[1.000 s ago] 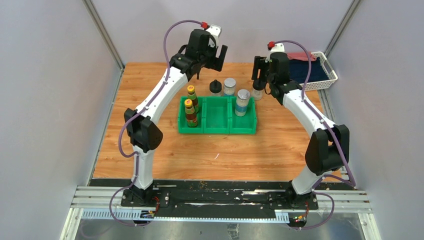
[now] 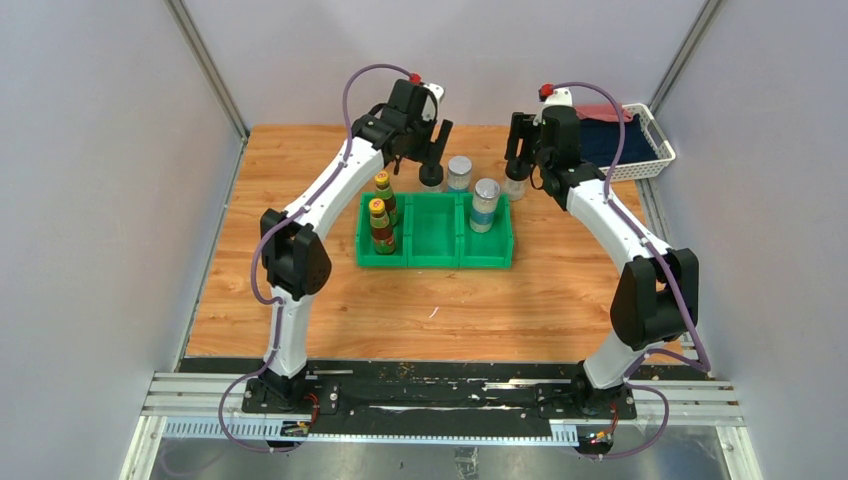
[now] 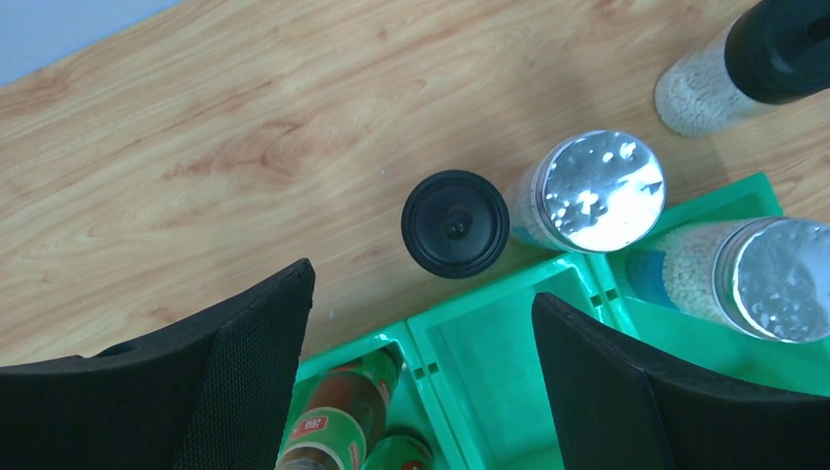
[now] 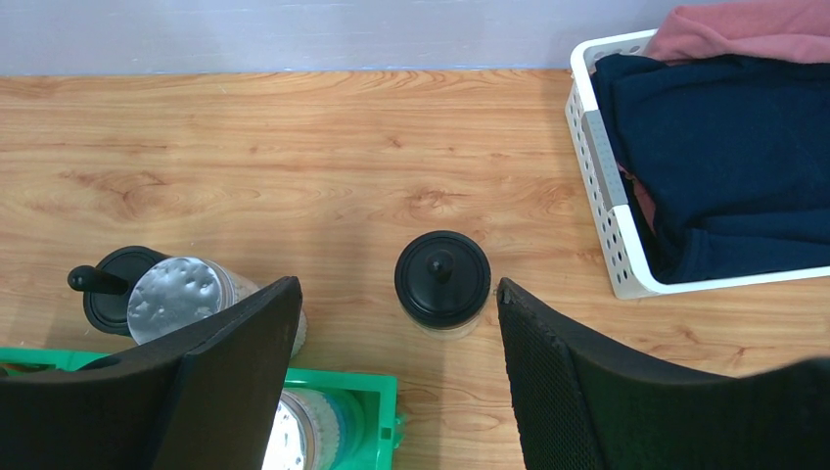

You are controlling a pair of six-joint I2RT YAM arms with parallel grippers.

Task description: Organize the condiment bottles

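Note:
A green three-compartment tray [image 2: 435, 255] holds two brown sauce bottles [image 2: 382, 230] in its left compartment and a silver-lidded jar [image 2: 484, 210] in the right; its middle is empty. Behind it stand a black-lidded bottle [image 3: 455, 223], another silver-lidded jar [image 3: 602, 191] and a second black-lidded bottle [image 4: 441, 277] at the right. My left gripper hangs open above the middle black-lidded bottle, nothing between its fingers. My right gripper is open above the right black-lidded bottle, its fingers either side of it in the wrist view.
A white basket [image 4: 607, 196] with dark and pink cloths sits at the back right of the table. The wooden table is clear in front of the tray and at its left; walls border the sides and back.
My left gripper has moved down and slightly forward toward the middle black-lidded bottle. The right arm has shifted only slightly; the bottles and tray stay where they were.

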